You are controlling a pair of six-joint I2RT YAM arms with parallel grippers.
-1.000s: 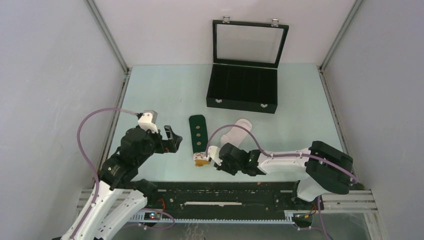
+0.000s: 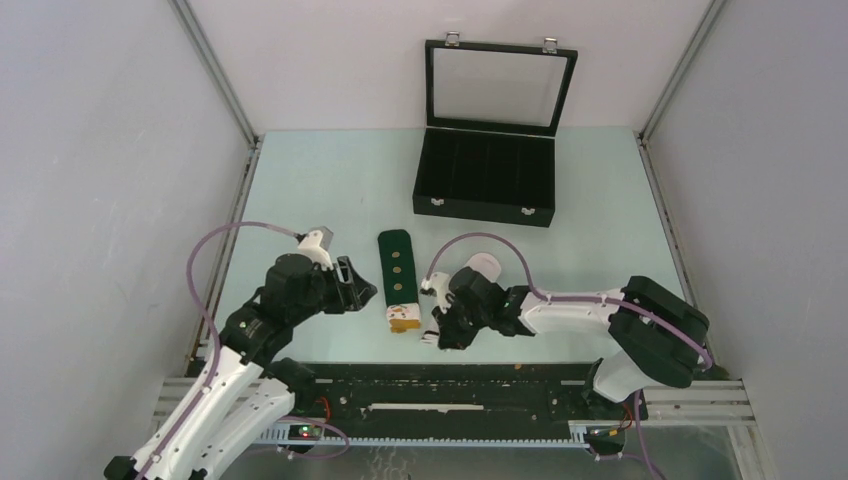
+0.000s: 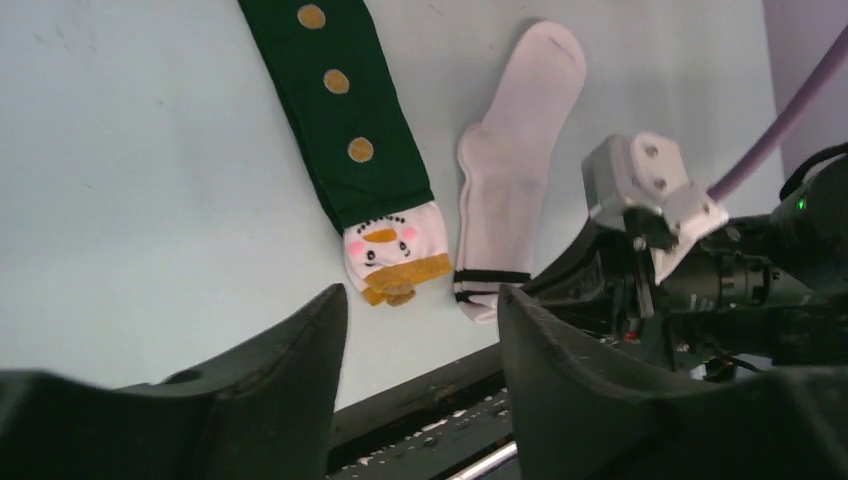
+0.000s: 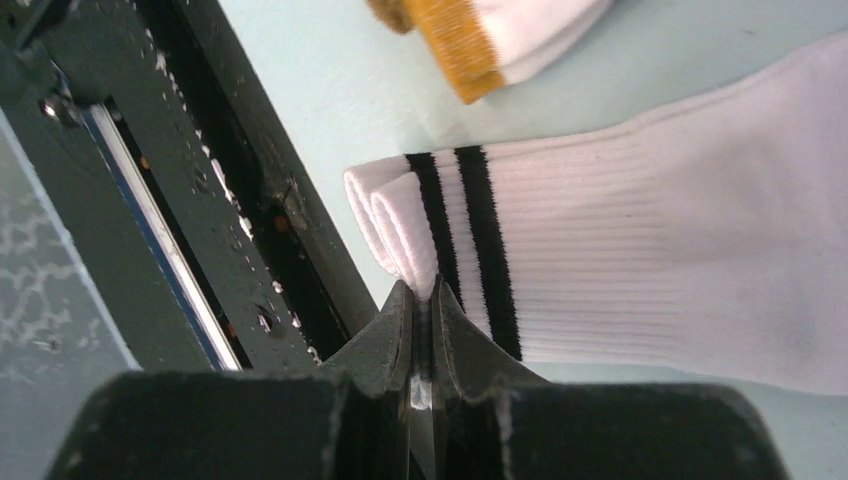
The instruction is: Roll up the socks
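A white sock [image 3: 508, 165] with two black stripes lies flat, its cuff toward the table's front edge. My right gripper is shut on a pinched fold of the white cuff [image 4: 405, 225], beside the stripes. To the left of it lies a dark green sock [image 2: 397, 268] with gold dots and a snowman face [image 3: 395, 242] at its near end. My left gripper [image 2: 360, 284] hangs to the left of the green sock, part open and empty. In the top view the right arm covers part of the white sock.
Behind the socks stands an open black box [image 2: 484, 175] with empty compartments, its clear lid [image 2: 498, 88] raised. A dark rail [image 2: 440, 385] runs along the front of the table. Bare table [image 2: 320, 180] lies at the back left.
The white sock has slid slightly toward the front edge, with my right gripper shifting a little. My left gripper has moved slightly right and turned, and its fingers look closer together.
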